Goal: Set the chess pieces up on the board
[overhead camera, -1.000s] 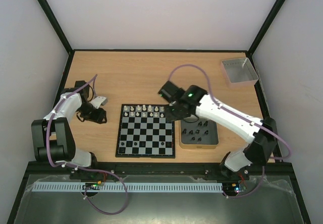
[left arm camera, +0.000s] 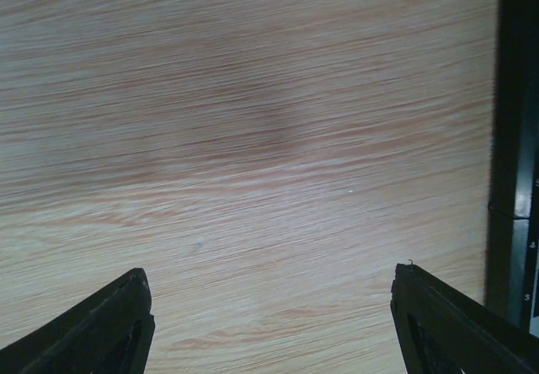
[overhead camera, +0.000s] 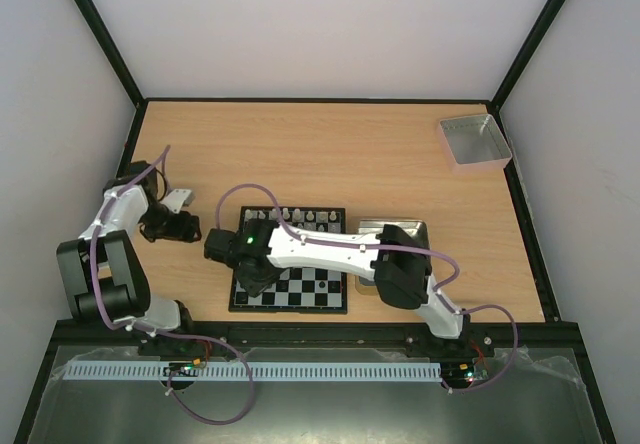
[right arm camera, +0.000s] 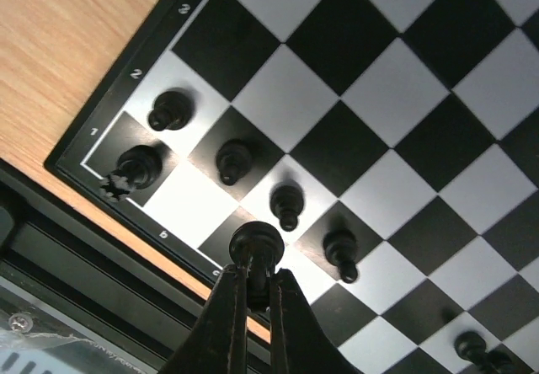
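Observation:
In the right wrist view my right gripper is shut on a black chess piece [right arm camera: 256, 243] with a round base facing the camera. That piece is over the lettered edge of the chessboard [right arm camera: 312, 92]; whether it touches the board I cannot tell. Near it stand a black rook [right arm camera: 139, 168] in the corner and black pawns. White pieces [overhead camera: 297, 215] line the board's far side in the top view. Off the board's left, my left gripper stays open above bare wood.
A tray [overhead camera: 424, 232] sits right of the board, mostly covered by my right arm [overhead camera: 330, 252]. An empty-looking pinkish bin [overhead camera: 447, 149] stands at the back right. The table's far half is clear except for the bin at the back right.
My right arm has swept left from near the tray to the board's near-left part, carrying the black piece, and come closer to the board. The left gripper has shifted slightly left.

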